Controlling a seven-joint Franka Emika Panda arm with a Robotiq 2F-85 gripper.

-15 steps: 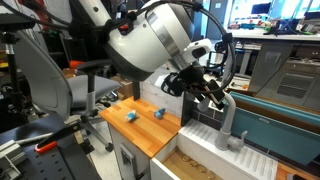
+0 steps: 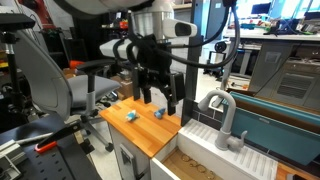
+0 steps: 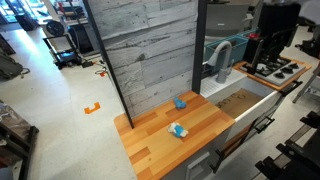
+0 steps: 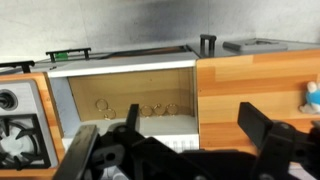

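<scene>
My gripper [image 2: 159, 104] hangs over the wooden counter, pointing down. Its two dark fingers stand well apart in the wrist view, open, and nothing shows between them. On the counter lie two small blue objects: one [image 3: 180, 103] near the back wall, the other, blue and white [image 3: 178, 130], closer to the front. At the right edge of the wrist view, part of a blue-and-white object [image 4: 313, 96] shows. The wood-floored basin [image 4: 125, 75] in the counter has several ring-like shapes on its floor and no larger object in sight.
A grey faucet [image 2: 229, 118] rises behind the basin. Past the basin is a stove [image 4: 18, 130] with black burners. The tiled back wall [image 3: 155, 60] borders the counter. Bare wood [image 4: 220, 90] lies between the basin and the blue objects.
The arm has swung from above the basin and faucet leftward over the counter in exterior view 1. The gripper has turned to point more straight down. The blue objects look unmoved.
</scene>
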